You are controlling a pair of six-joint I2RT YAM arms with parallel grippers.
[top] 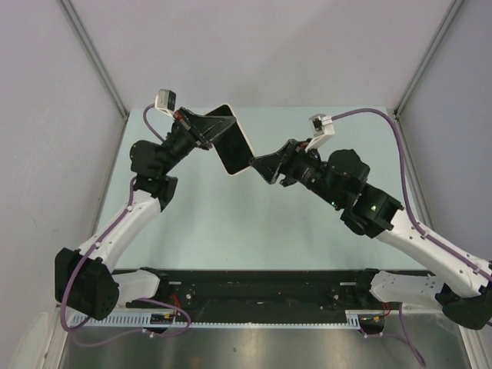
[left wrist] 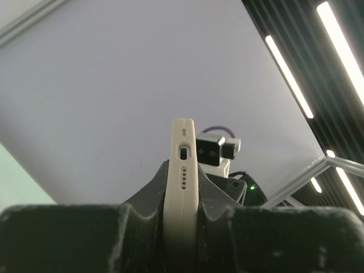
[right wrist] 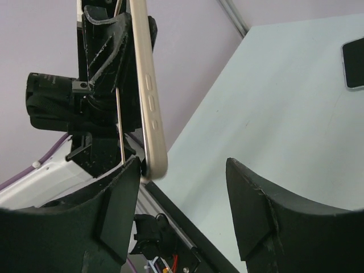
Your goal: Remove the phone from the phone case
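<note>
The phone (top: 233, 147) has a black screen and a pale cream edge. It is tilted above the table, with my left gripper (top: 212, 129) shut on it. In the left wrist view the cream end of the phone (left wrist: 181, 165), with a port slot and small holes, rises between the left fingers. At its lower right corner in the top view stands my right gripper (top: 264, 165). The right wrist view shows that gripper open, the phone's corner (right wrist: 153, 165) close by its left finger (right wrist: 128, 179). Where the phone parts from its case cannot be made out.
A flat dark rounded thing (right wrist: 354, 63) appears at the right wrist view's right edge, partly cut off; I cannot tell what it is. The pale tabletop (top: 223, 231) is clear except for a flat dark rounded thing. A wall (top: 254, 54) stands behind it.
</note>
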